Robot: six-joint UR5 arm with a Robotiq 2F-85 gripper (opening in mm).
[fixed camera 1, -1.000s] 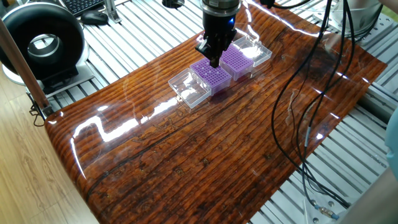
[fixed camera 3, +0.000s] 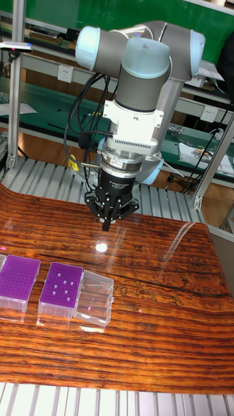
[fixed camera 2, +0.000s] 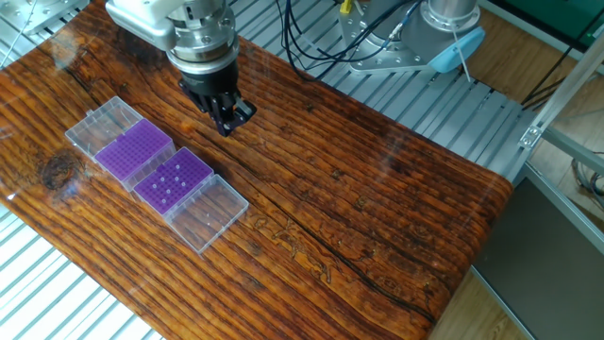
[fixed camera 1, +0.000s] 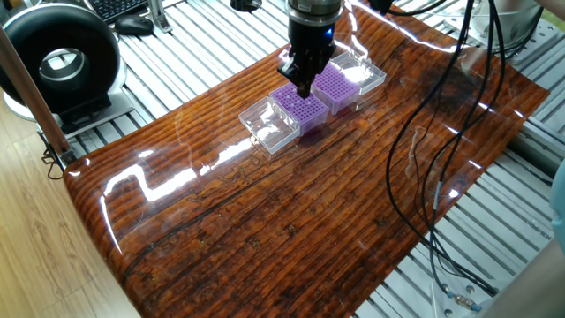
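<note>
My gripper (fixed camera 3: 106, 223) hangs fingers down above the wooden table, apart from it. In exterior view 2 the gripper (fixed camera 2: 234, 123) is off to the robot's side of the two purple racks; in exterior view 1 it overlaps one rack only by line of sight. The dark fingers are too small and bunched to show their gap, and no object can be made out at their tips. One purple rack (fixed camera 2: 193, 170) carries several small pale tubes in its holes. The other purple rack (fixed camera 2: 142, 142) beside it shows none. Each has a clear lid (fixed camera 2: 209, 213) folded open outward.
The glossy wooden table (fixed camera 2: 359, 217) is bare beyond the racks. Black cables (fixed camera 1: 395, 168) hang over its robot-side edge in exterior view 1. A large black ring-shaped device (fixed camera 1: 97, 53) stands off the table, near a mouse (fixed camera 1: 134, 25).
</note>
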